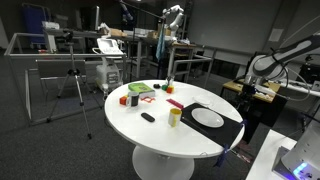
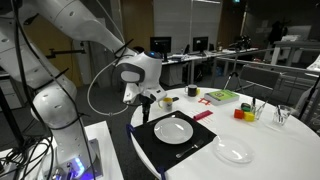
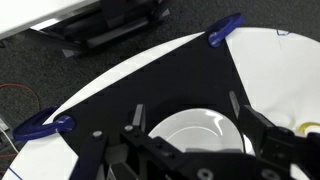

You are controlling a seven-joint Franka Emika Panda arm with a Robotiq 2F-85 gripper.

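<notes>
A round white plate [image 3: 195, 136] lies on a black mat [image 3: 160, 90] on the white table. My gripper is open, and its two fingers stand apart over the plate and mat in the wrist view. Nothing shows between them. Exterior view 1 has the plate [image 1: 207, 117] near the table's right side, with the arm hanging past the edge beyond it. In exterior view 2 the plate [image 2: 174, 129] is bare, and the white arm [image 2: 164, 72] comes down behind it.
Blue clamps [image 3: 226, 29] pin the mat near the table edge. A second pale plate [image 2: 233, 149] lies beside the mat. A yellow mug [image 1: 175, 116], a red marker [image 2: 202, 115], a green book [image 1: 139, 88] and a dark object [image 1: 148, 117] are spread over the table. Its front left is clear.
</notes>
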